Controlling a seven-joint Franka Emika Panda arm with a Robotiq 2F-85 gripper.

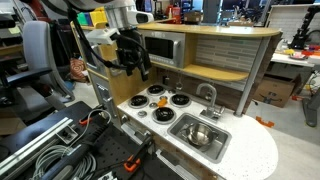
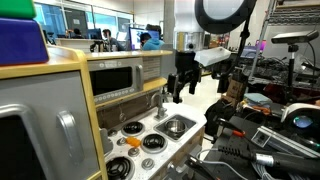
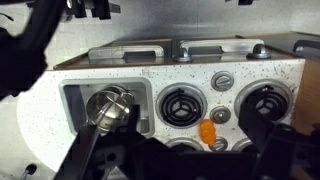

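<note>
My gripper [image 1: 134,70] hangs high above the stove side of the toy kitchen, with nothing held. In the wrist view its dark fingers stand wide apart at the lower edge, so it is open. A shiny metal pot [image 3: 108,104] sits inside the sink basin [image 3: 141,92]. The same pot [image 1: 199,133] shows in exterior view 1, well to the right of the gripper. Among the burners lies a small orange object [image 3: 207,131]; it also appears as an orange spot [image 2: 133,142] in exterior view 2. The gripper touches neither.
A faucet [image 1: 208,96] rises behind the sink. The silver microwave [image 1: 164,47] and wooden shelf [image 1: 215,72] stand along the back of the counter. White counter [image 1: 252,150] lies clear right of the sink. Cables [image 1: 62,155] cover the floor area by the base.
</note>
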